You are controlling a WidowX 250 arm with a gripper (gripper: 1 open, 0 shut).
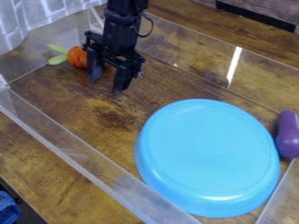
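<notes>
The black gripper (110,73) hangs from the top of the view at the back left of the wooden tray, its fingers low near the floor. An orange carrot toy with green leaves (77,57) lies just behind and left of it, partly hidden by the fingers. Whether the fingers hold anything is not clear.
A large light-blue disc (205,156) fills the front right. A purple object (288,136) lies at the right edge, and a blue item (6,208) at the lower left outside the clear wall. The middle floor is bare.
</notes>
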